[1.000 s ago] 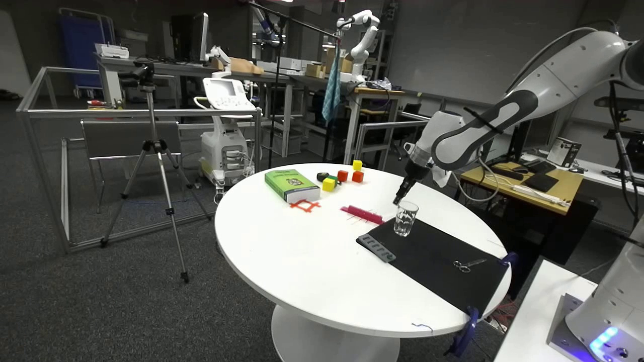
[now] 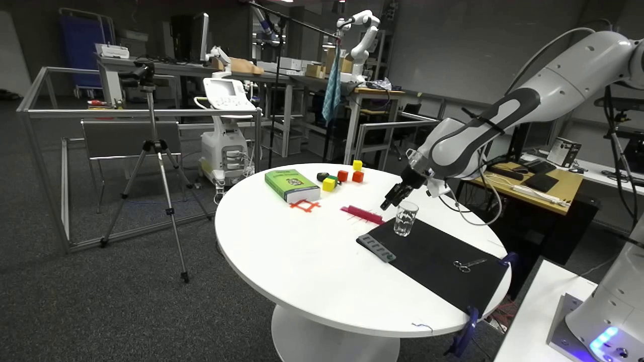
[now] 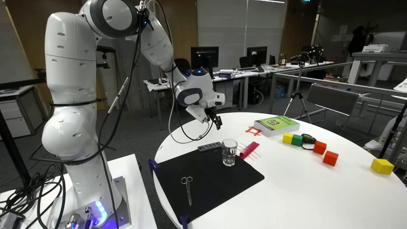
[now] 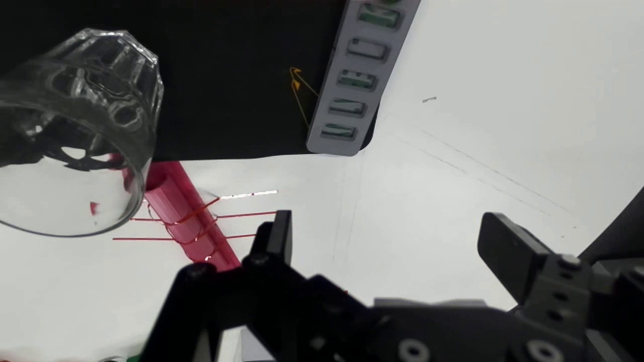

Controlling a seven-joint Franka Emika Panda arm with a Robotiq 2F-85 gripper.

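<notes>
Nothing lies between the widely spread fingers of my open gripper, which is above the white table. In exterior view 1 the gripper appears just up and left of the glass. A clear drinking glass stands upright at the corner of the black mat. The wrist view has the glass at left, apart from my fingers. Beside it, partly seen through the glass, lies a pink-red roll with thin red sticks across it. A grey slotted strip rests along the mat's edge.
Scissors lie on the mat. Farther off are a green book, an orange hash-shaped piece, and several yellow, red and green cubes. Blue clamps grip the table edge. The white tabletop in front of the book is clear except for the orange hash-shaped piece.
In exterior view 1, my gripper has shifted slightly left and tilted, its fingers now pointing more to the left. The glass and the other table items have not moved.
</notes>
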